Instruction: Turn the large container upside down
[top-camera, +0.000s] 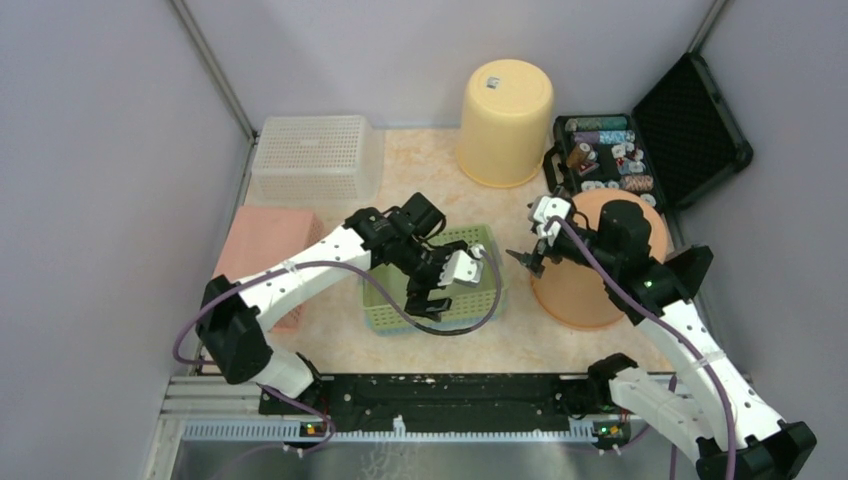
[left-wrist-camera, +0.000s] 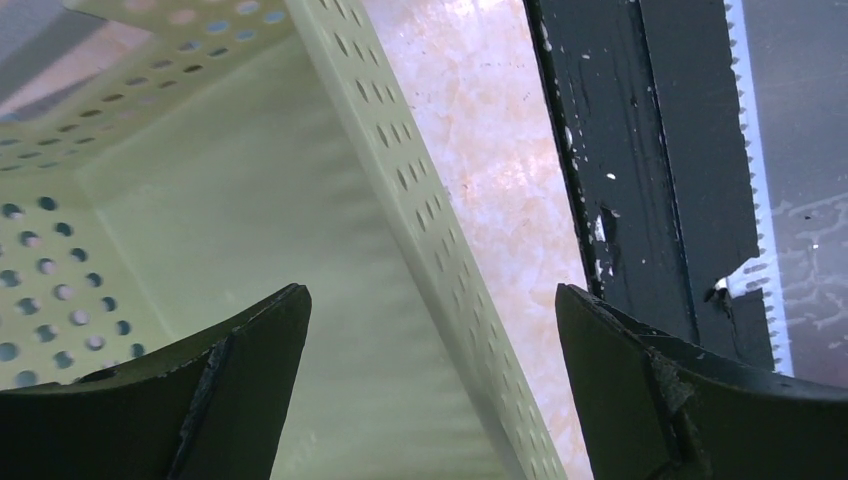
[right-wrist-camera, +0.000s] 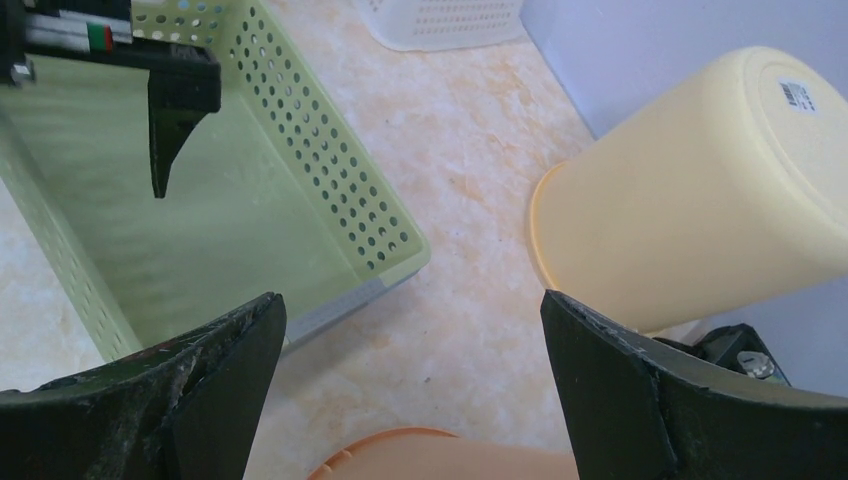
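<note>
A green perforated container (top-camera: 384, 312) stands upright in the middle of the table, its opening facing up. In the left wrist view the container's near wall (left-wrist-camera: 425, 235) runs between the spread fingers of my left gripper; whether they reach down past its rim cannot be told. From above, the left gripper (top-camera: 430, 290) covers the container's middle. My right gripper (top-camera: 522, 262) is open to the right of the container, apart from it. Nothing is between the right fingers, with bare table and the container's corner (right-wrist-camera: 405, 255) beyond them.
A tall yellow bucket (top-camera: 505, 120) stands upside down at the back. An orange round container (top-camera: 565, 295) lies under the right arm. A white basket (top-camera: 310, 160) and a pink one (top-camera: 265, 245) are at left; an open case (top-camera: 610, 155) is back right.
</note>
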